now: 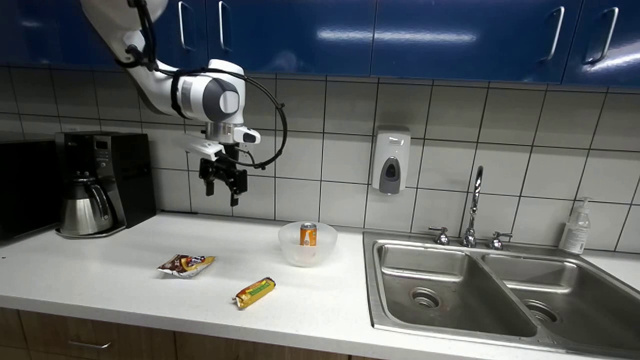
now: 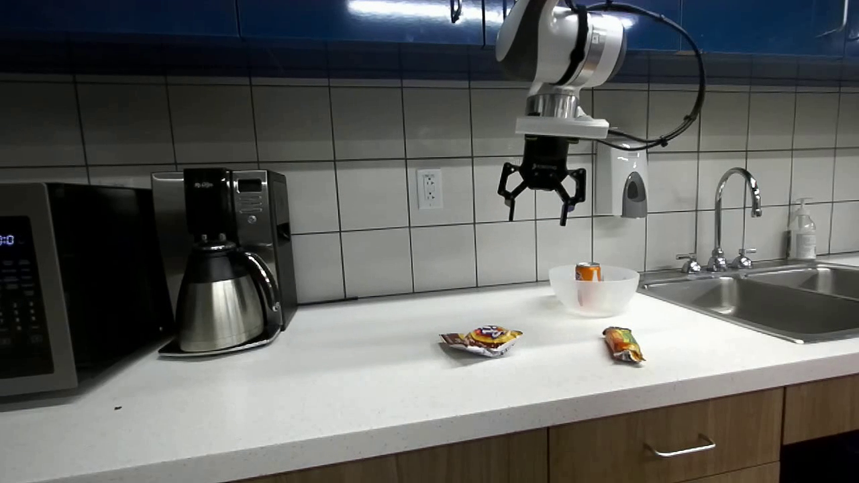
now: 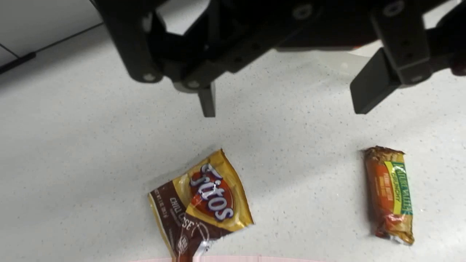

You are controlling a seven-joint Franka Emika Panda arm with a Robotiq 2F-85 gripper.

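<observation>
High above the counter, my gripper (image 1: 222, 197) hangs open with nothing between its fingers; the second exterior view shows the gripper (image 2: 537, 219) with its fingers spread wide. Below lies a brown and yellow Fritos bag (image 3: 205, 201), flat on the counter. To its right rests a Nature Valley bar (image 3: 391, 194) in an orange, green and yellow wrapper, apart from the bag. An orange can (image 1: 308, 234) stands upright inside a frosted bowl (image 1: 288, 243) near the back wall. In the wrist view the fingers hide most of the bowl.
The double sink (image 1: 372, 288) lies right of the bowl. A coffee maker (image 2: 278, 233) with a steel carafe (image 2: 219, 298) and a microwave (image 2: 105, 274) stand at the left. Blue cabinets (image 1: 288, 36) hang overhead. Bare counter (image 2: 338, 386) stretches between coffee maker and bag.
</observation>
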